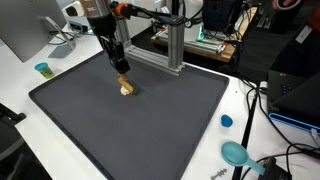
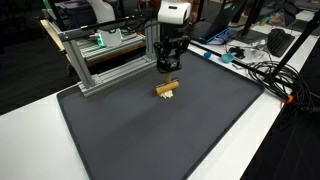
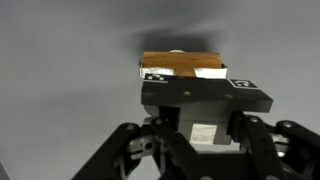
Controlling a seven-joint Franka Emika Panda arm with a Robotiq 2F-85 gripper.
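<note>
A light-brown wooden piece shows directly below my gripper, over the dark mat. In exterior view 1 the same piece extends from the fingertips at a tilt, and my gripper appears shut on its upper part. Under its lower end shows a small whitish object, too small to identify; whether the two are joined, I cannot tell. From the wrist, the wooden piece sticks out past the dark fingers, with a white patch at its right. The grip itself is mostly hidden there.
Free room covers most of the dark mat. A silver rail frame borders its back edge. A green-blue cup stands off the mat at left; a blue lid-like object and a teal scoop lie at right.
</note>
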